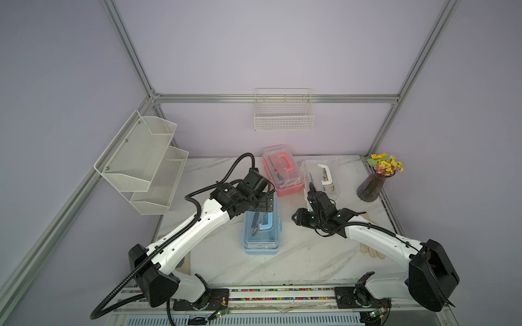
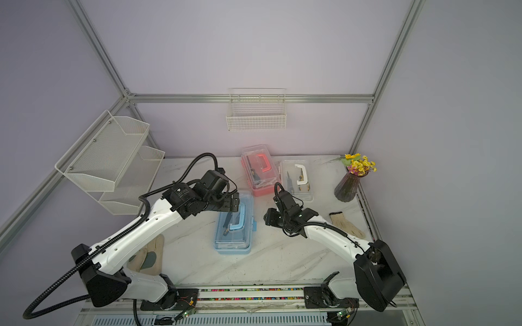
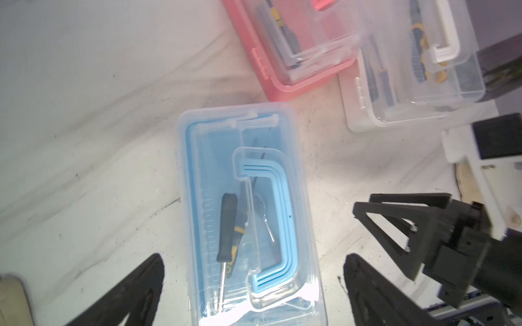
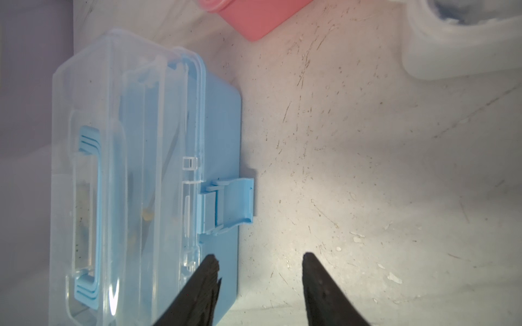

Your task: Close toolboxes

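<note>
The blue toolbox (image 3: 247,206) lies on the table with its clear lid down over the tools; its side latch (image 4: 233,201) sticks outward, unfastened. My left gripper is open above it, with nothing between its fingers. My right gripper hangs just right of the box, fingers apart and empty. Behind, the pink toolbox (image 1: 282,171) and the clear toolbox (image 2: 296,179) have lids over their tools; whether those are latched I cannot tell.
A flower vase (image 1: 372,187) stands at the right edge. Gloves (image 2: 345,222) lie at both sides. Wire baskets (image 1: 282,119) hang on the back and left walls. The table's front is fairly clear.
</note>
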